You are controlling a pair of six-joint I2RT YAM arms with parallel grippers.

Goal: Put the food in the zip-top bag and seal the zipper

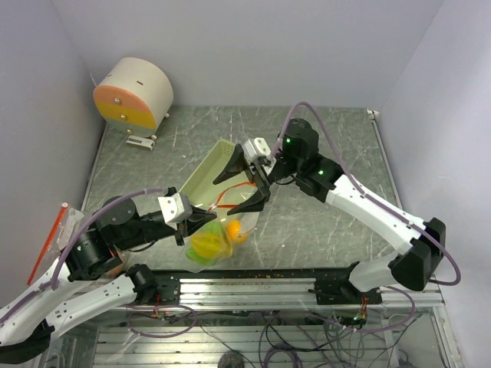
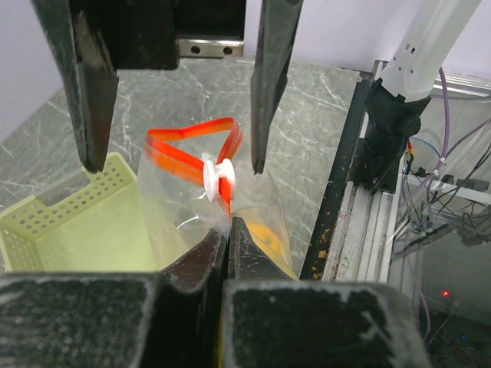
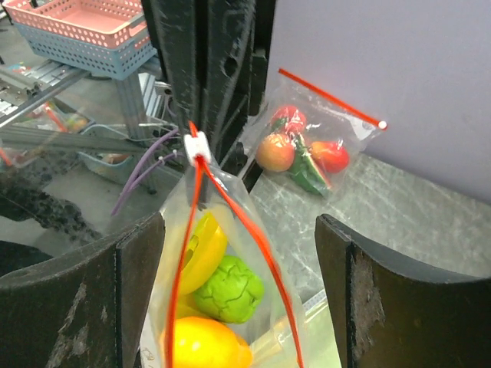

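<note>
A clear bag with a red-orange zipper (image 1: 234, 186) hangs from my left gripper (image 1: 212, 212), which is shut on the bag's edge just beside the white slider (image 2: 219, 178). Its mouth gapes in a loop. Inside it lie a green food piece (image 3: 230, 290), a yellow one (image 3: 204, 249) and an orange one (image 3: 205, 345). My right gripper (image 1: 224, 198) stands open over the mouth, one finger to each side of the zipper loop. In the right wrist view, its two fingers (image 3: 368, 295) are wide apart, the red strips running between them without visible contact.
A pale green basket (image 1: 201, 170) sits on the grey table behind the bag. Another bag (image 3: 307, 142) holding fruit, its red zipper closed, lies at the left side. A rounded bread box (image 1: 134, 96) occupies the back left. The table's right part is clear.
</note>
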